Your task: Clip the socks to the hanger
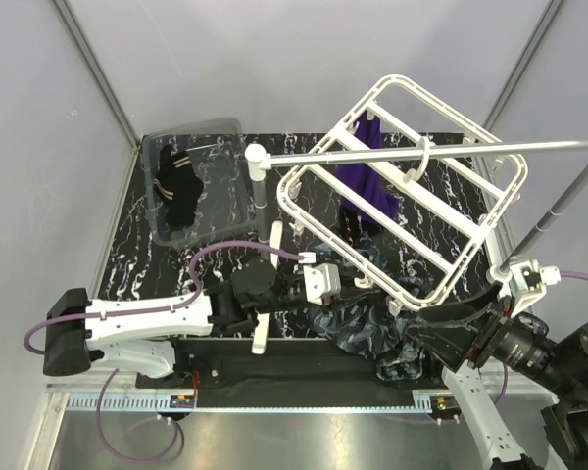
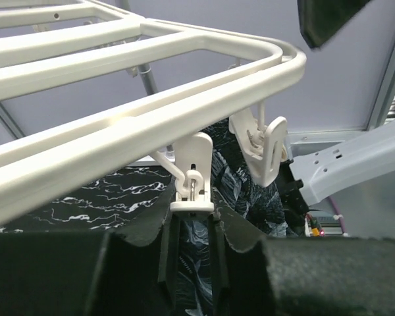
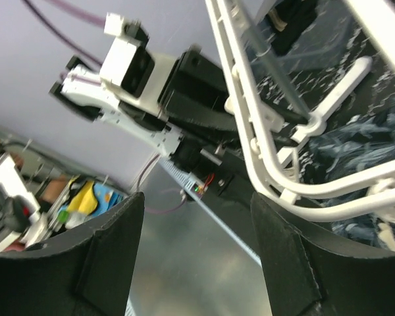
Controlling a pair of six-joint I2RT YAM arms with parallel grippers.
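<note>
The white hanger rack hangs tilted from a bar, small clips along its edge. My left gripper is shut on the lower end of one white clip, under the rack's rim. A second clip dangles free beside it. At the rack's near corner stands my right gripper, open, nothing between its fingers. A purple sock hangs down under the rack's far part. One black sock with tan stripes lies in the clear bin. No sock shows in either gripper.
Dark, crumpled patterned material lies on the black marbled table below the rack. The grey bar crosses over the rack on upright posts. A white stand foot lies under my left arm.
</note>
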